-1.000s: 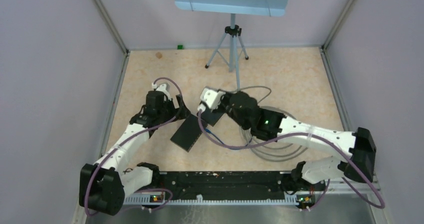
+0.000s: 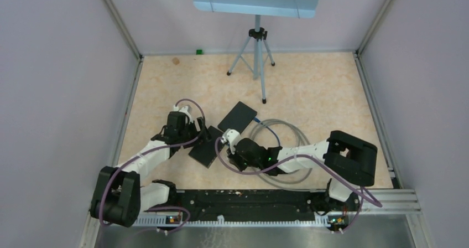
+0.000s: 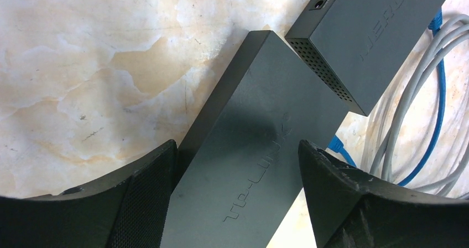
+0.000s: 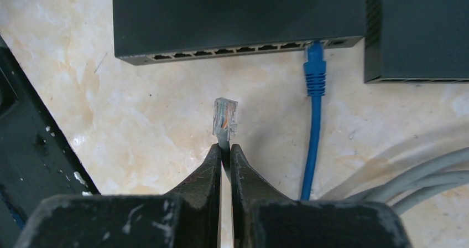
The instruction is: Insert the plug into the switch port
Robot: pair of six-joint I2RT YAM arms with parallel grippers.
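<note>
A clear RJ45 plug (image 4: 225, 115) on a grey cable points up at the switch's port row in the right wrist view, with a gap between. My right gripper is shut on the cable just behind it. The black TP-Link switch (image 4: 238, 10) shows several empty ports (image 4: 224, 52); a blue cable's plug (image 4: 315, 65) sits in the port at the right end. In the left wrist view, the same switch (image 3: 249, 143) lies between the parted fingers of my left gripper, which is open; I cannot tell whether they touch it.
A second black box, marked Mercu (image 3: 376, 32), stands against or over the switch's far end. Coiled grey cable (image 2: 304, 134) lies to the right on the table. A tripod stand (image 2: 257, 54) rises at the back. The table's back left is clear.
The right arm has come down and toward the front, bringing its gripper beside the switch's port side. The left gripper has moved slightly down and forward over the switch.
</note>
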